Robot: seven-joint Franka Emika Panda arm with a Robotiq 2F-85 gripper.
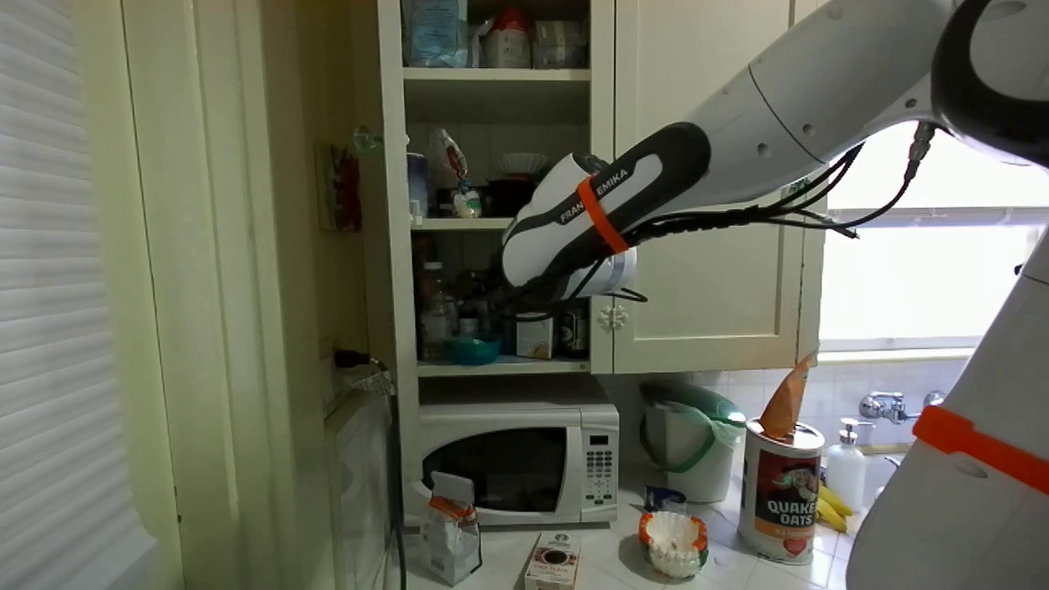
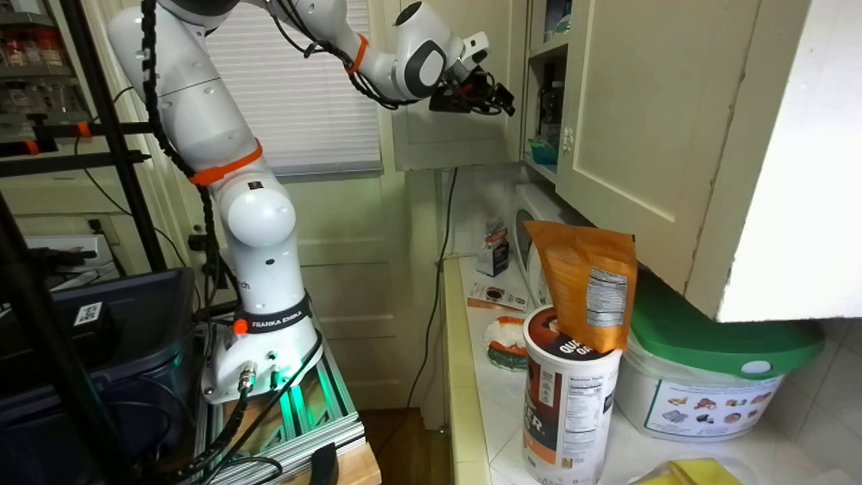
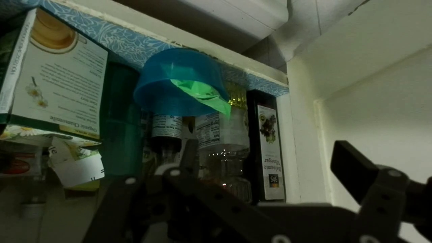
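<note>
In the wrist view my gripper stands open, its two black fingers wide apart and nothing between them. Beyond it, near the front edge of a cupboard shelf, is a translucent blue bowl [image 3: 178, 87] with a bright green wrapper [image 3: 202, 95] in it. Exterior view 2 has the gripper [image 2: 501, 104] just outside the open cupboard, level with the lower shelf and apart from the bowl [image 2: 543, 151]. Exterior view 1 shows the bowl [image 1: 474, 350] on that shelf; there the arm's wrist hides most of the gripper.
A chamomile tea box [image 3: 60, 73], clear bottles [image 3: 224, 150] and a dark balsamic bottle [image 3: 268, 150] crowd the shelf around the bowl. The closed cupboard door [image 1: 708, 197] is to the right. Below are a microwave [image 1: 516, 462] and a counter holding a tall oats canister [image 1: 782, 492].
</note>
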